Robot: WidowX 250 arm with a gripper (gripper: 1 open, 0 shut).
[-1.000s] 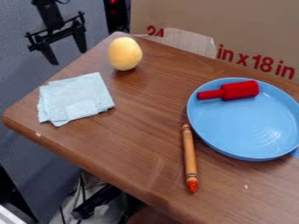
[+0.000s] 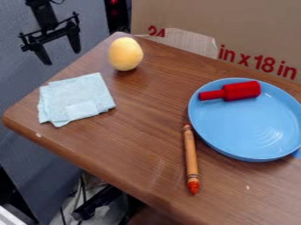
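Note:
My black gripper (image 2: 60, 57) hangs open at the upper left, off the table's edge, with nothing between its fingers. A folded pale blue cloth (image 2: 74, 100) lies on the left of the wooden table (image 2: 141, 149). A yellow egg-shaped object (image 2: 126, 54) is at the back. A red plastic roller-like object (image 2: 237, 91) lies on the blue plate (image 2: 249, 132) at the right. An orange crayon (image 2: 191, 160) lies left of the plate.
A cardboard box (image 2: 223, 35) stands along the back. The middle of the table between cloth, egg and plate is clear.
My gripper has shifted slightly left. The objects on the table have not moved.

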